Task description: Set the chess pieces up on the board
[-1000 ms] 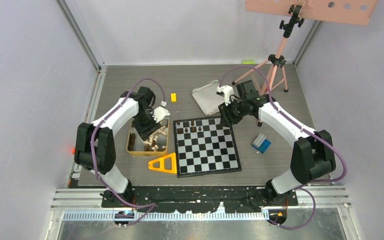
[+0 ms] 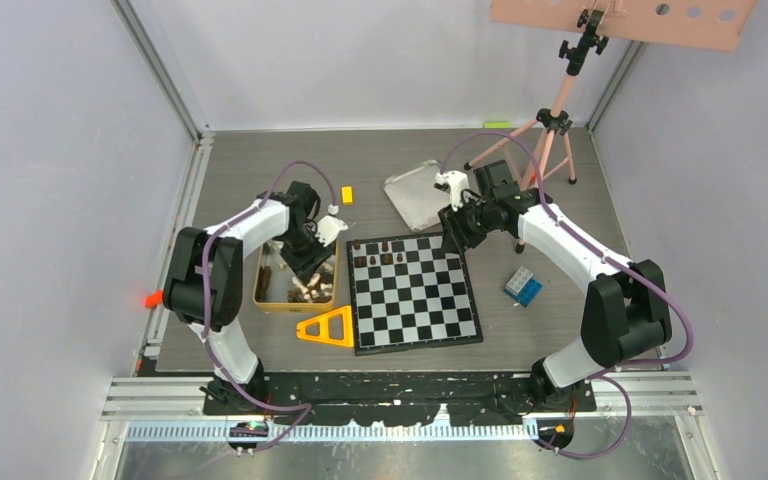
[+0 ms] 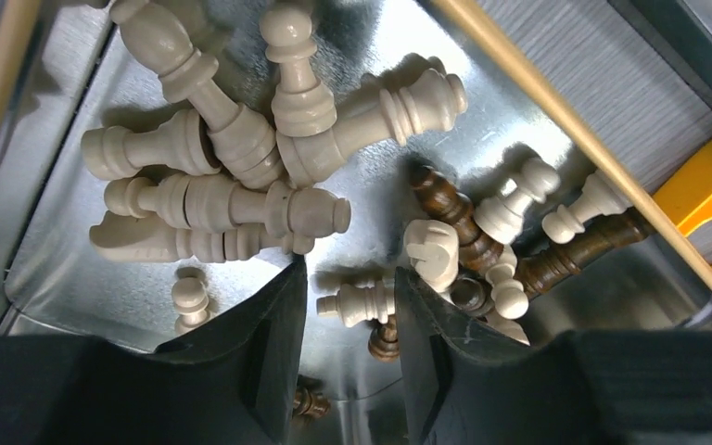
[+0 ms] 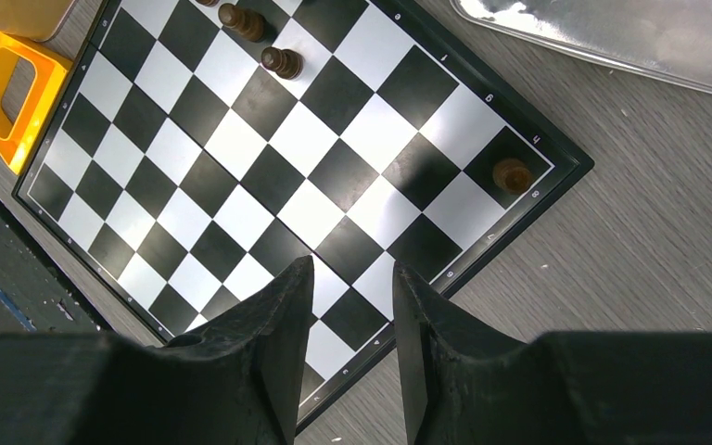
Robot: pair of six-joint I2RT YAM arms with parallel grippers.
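My left gripper hangs open over the box (image 3: 556,102) of jumbled chess pieces, a white knight (image 3: 431,250) and other white and brown pieces below it. My right gripper is over the right side of the chessboard (image 4: 371,209), its fingertips apart with nothing seen between them. A few brown pieces (image 4: 283,61) stand along the board's back rows, one (image 4: 512,174) in a corner square in the right wrist view. The rest of the board is bare.
A yellow triangular piece (image 2: 325,325) lies between box and board at the front. A pale tray (image 2: 415,190) lies behind the board, a blue block (image 2: 522,290) to its right. A pink tripod (image 2: 550,140) stands at the back right.
My left arm has moved rightward and slightly toward the front over the box. The right arm looks unchanged.
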